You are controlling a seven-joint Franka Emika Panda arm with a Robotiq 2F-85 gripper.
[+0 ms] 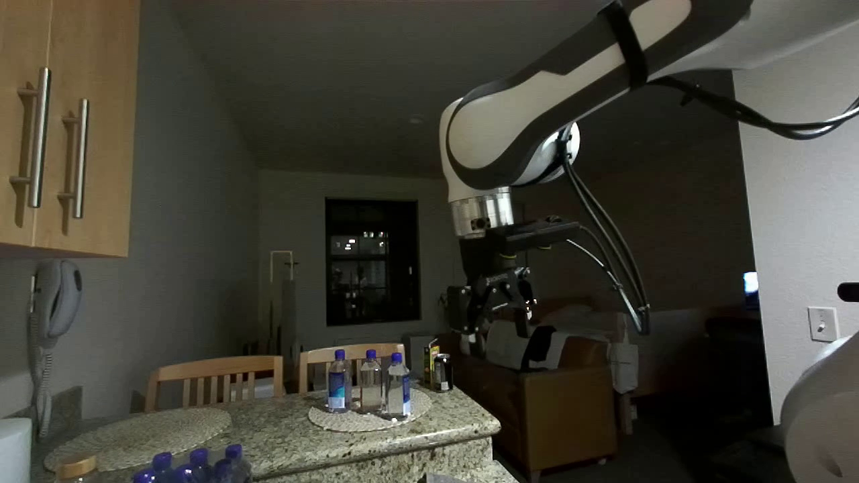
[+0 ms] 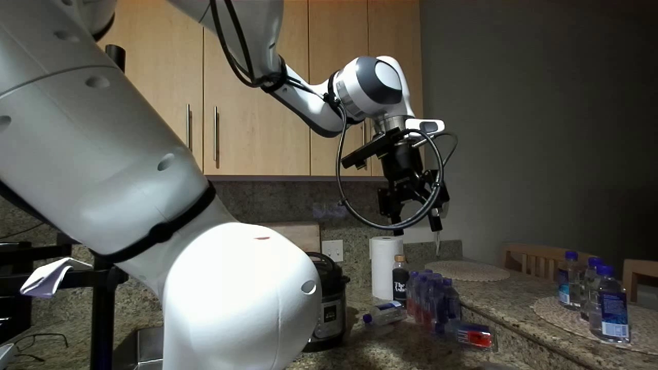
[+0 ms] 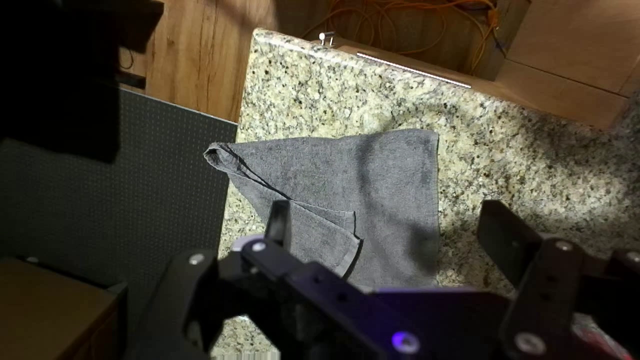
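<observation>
Below my gripper, a grey cloth (image 3: pixel 396 180) lies on the granite counter in the wrist view. Its left end is bunched at the counter's edge, and one flap is folded over the lower part. The fingers stand wide apart with nothing between them; the left fingertip overlaps the cloth in that view. From the side, the gripper (image 2: pixel 417 231) hangs pointing down, well above the counter. Exterior view 1 shows the gripper (image 1: pixel 500 338) in the air to the right of the raised counter. Only a sliver of the cloth may show at the bottom there.
Several bottles (image 2: pixel 432 296) crowd the lower counter beside a paper towel roll (image 2: pixel 383 265) and a black cooker (image 2: pixel 330 302). More bottles (image 1: pixel 386 386) stand on a woven mat (image 1: pixel 346 422) on the raised counter, near a dark can (image 1: pixel 443 373). Bare granite (image 3: pixel 480 156) lies right of the cloth.
</observation>
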